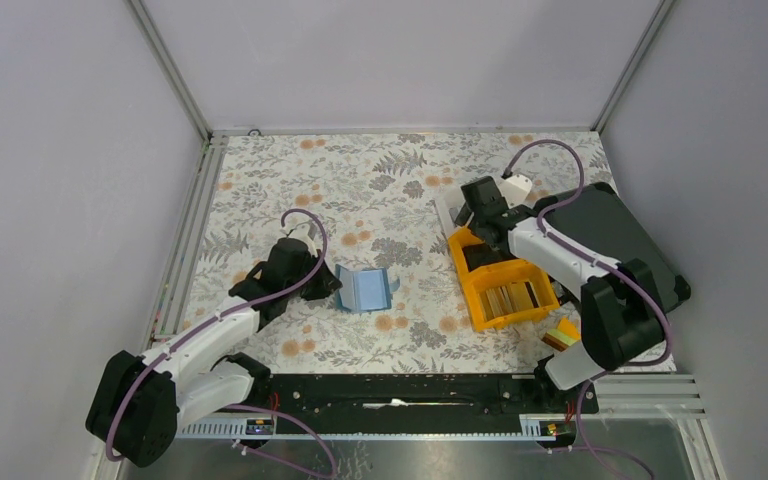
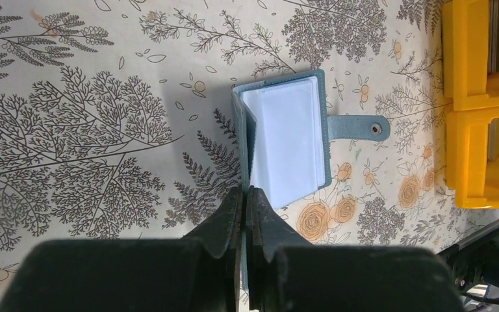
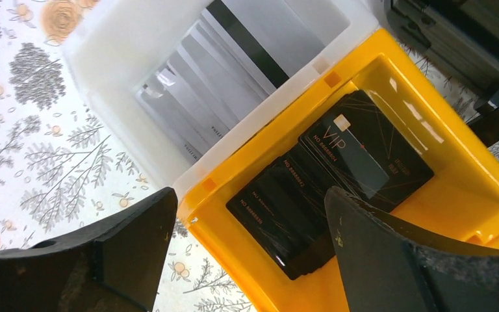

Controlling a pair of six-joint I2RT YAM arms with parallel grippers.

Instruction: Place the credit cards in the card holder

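Observation:
The blue card holder [image 1: 369, 290] lies opened on the cloth, its white sleeves [image 2: 287, 136] showing and its snap strap [image 2: 357, 127] pointing right. My left gripper is shut on the holder's left cover edge, which stands partly raised. Over at the right, black VIP credit cards [image 3: 354, 149] lie overlapping in a compartment of the yellow bin [image 1: 472, 305]. Above that compartment my right gripper is spread open, its fingers [image 3: 357, 240] apart and nothing between them. Whether the sleeves hold any card cannot be made out.
A white bin [image 3: 110, 91] with several pale cards adjoins the yellow bin. More cards stand in the yellow bin's front compartment [image 1: 508, 299]. A dark flat case [image 1: 620, 245] lies at the far right. Open cloth separates holder and bins.

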